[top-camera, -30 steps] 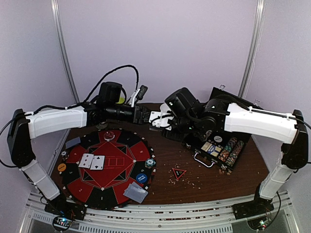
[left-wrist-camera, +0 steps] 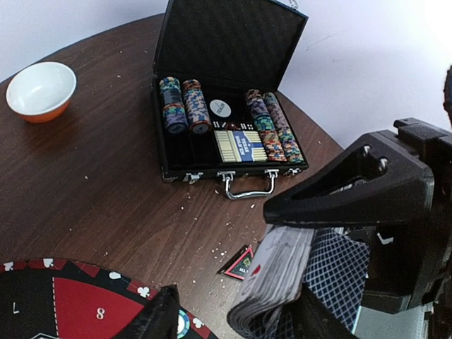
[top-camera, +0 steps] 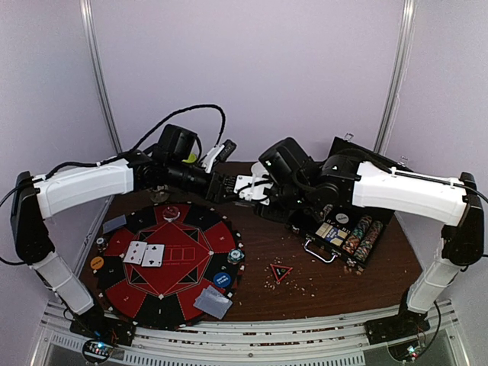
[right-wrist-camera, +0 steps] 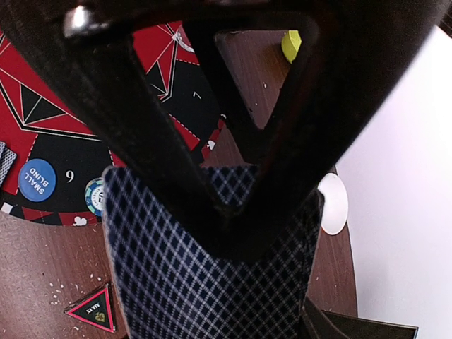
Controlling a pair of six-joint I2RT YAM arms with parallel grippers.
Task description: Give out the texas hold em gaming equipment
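A deck of playing cards [left-wrist-camera: 272, 286] with dark blue lattice backs [right-wrist-camera: 205, 296] hangs above the table, shut between the fingers of my right gripper [top-camera: 263, 200]. In the right wrist view, one dark finger [right-wrist-camera: 233, 236] presses on the card backs. My left gripper is part open, its fingertips at the near end of the deck; one stands beside the cards and the other is apart to the left. On the poker mat [top-camera: 137, 297] lie two face-up cards [top-camera: 152, 255] and a face-down pair [top-camera: 213, 302].
An open chip case [left-wrist-camera: 233, 169] stands at the right with chips inside. A white bowl [left-wrist-camera: 42, 88] sits further back. Nearer are an all-in triangle [top-camera: 280, 273] and a blue small blind disc [top-camera: 222, 280]. Wood scattered with small crumbs lies between mat and case.
My left gripper drew slightly down. The right arm and the things on the table look unmoved.
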